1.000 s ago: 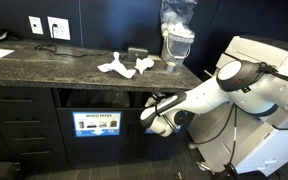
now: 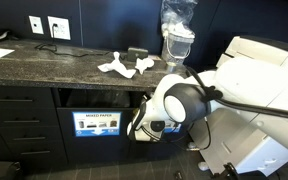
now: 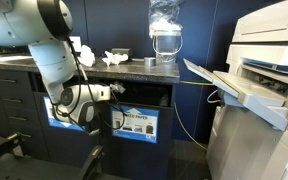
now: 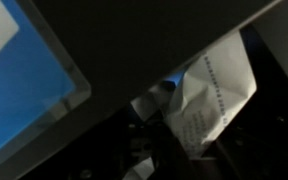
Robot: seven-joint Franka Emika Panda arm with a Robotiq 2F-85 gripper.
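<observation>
A crumpled piece of white paper with printed lines (image 4: 216, 95) fills the right middle of the wrist view. My gripper, dark at the bottom of that view, is shut on its lower end. In exterior view 2 the gripper (image 3: 106, 92) is just below the counter's front edge, at the opening above the mixed paper bin (image 3: 135, 123), with a bit of white showing by it. The bin's blue label (image 2: 97, 123) is clear in exterior view 1, where the arm hides the fingertips. How far the paper is inside the opening I cannot tell.
Crumpled white papers (image 2: 117, 66) lie on the dark counter (image 2: 59, 68). A clear bucket (image 3: 167, 41) and a small grey can (image 3: 151, 62) stand there too. A printer with an open tray (image 3: 249, 98) is to the right. Floor in front is mostly free.
The arm has swung left and forward in exterior view 1, its wrist now tilted and lower in front of the cabinet opening. The counter items have not moved.
</observation>
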